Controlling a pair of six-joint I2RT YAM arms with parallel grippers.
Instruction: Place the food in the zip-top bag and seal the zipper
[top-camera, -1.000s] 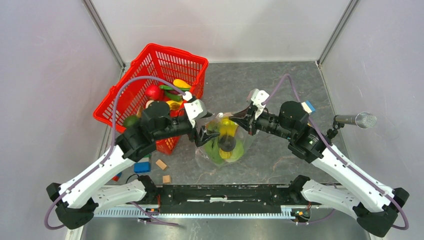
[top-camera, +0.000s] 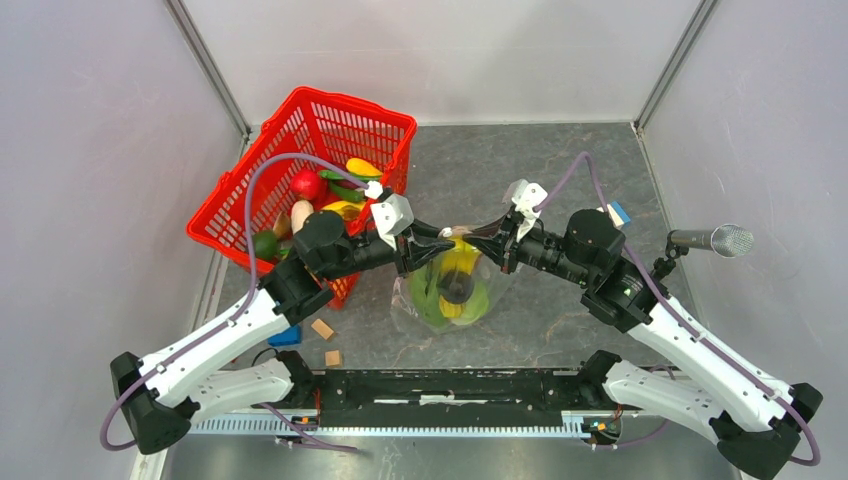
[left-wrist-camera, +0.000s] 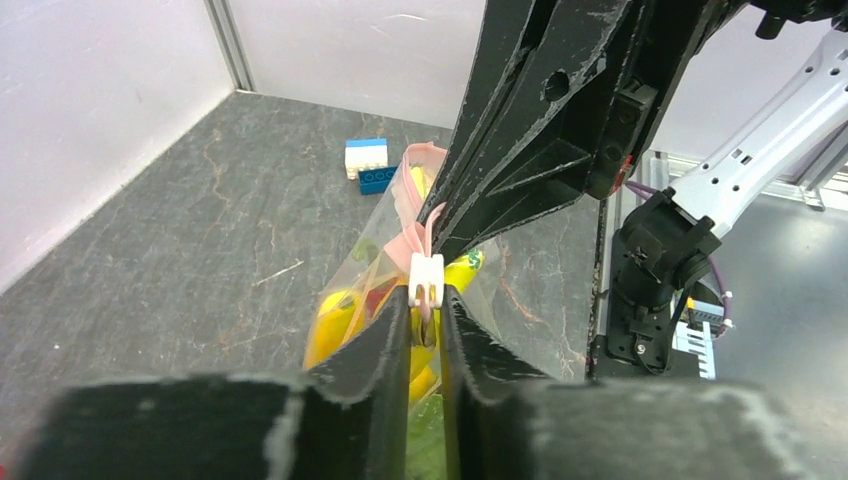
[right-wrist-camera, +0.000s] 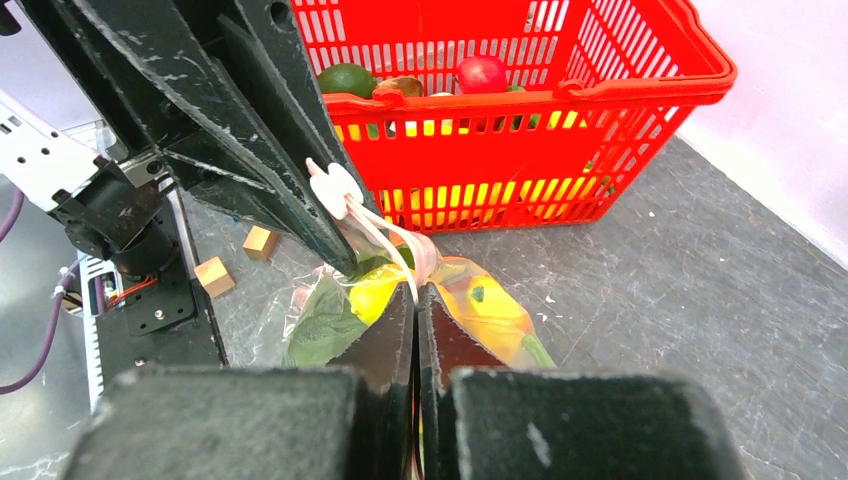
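A clear zip top bag (top-camera: 410, 312) with a pink zipper strip (right-wrist-camera: 425, 255) holds yellow and green food (top-camera: 462, 262). In the left wrist view its white slider (left-wrist-camera: 426, 278) sits between the tips of my left gripper. The left fingers stand close on either side of it; whether they grip it cannot be told. My right gripper is shut on the strip at the bag's mouth, just beside the slider. Both grippers (top-camera: 452, 235) meet tip to tip over the bag in the top view.
A red basket (top-camera: 400, 125) with more food stands behind my left arm. Wooden blocks (top-camera: 322, 329) and a blue block (top-camera: 285, 336) lie at the front left. White and blue bricks (left-wrist-camera: 367, 157) lie to the right. The back middle floor is clear.
My left gripper has moved right and slightly back, toward the right gripper, and its wide-open fingers have narrowed around the slider. The right gripper has barely shifted.
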